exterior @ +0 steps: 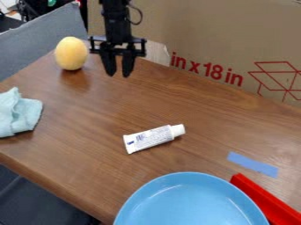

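Observation:
The black gripper [119, 65] hangs over the back of the wooden table, its two fingers parted with nothing visible between them. Just left of it a yellow, egg-shaped object [70, 53] rests on the tabletop. A white tube [153, 137] lies near the middle of the table. A folded pale-blue cloth [17, 112] is at the left edge, and a blue plate [188, 206] sits at the front right.
A red object [265, 200] lies right of the plate, beside a strip of blue tape [252, 163]. A cardboard panel [223, 39] stands along the back. The table's centre is mostly clear.

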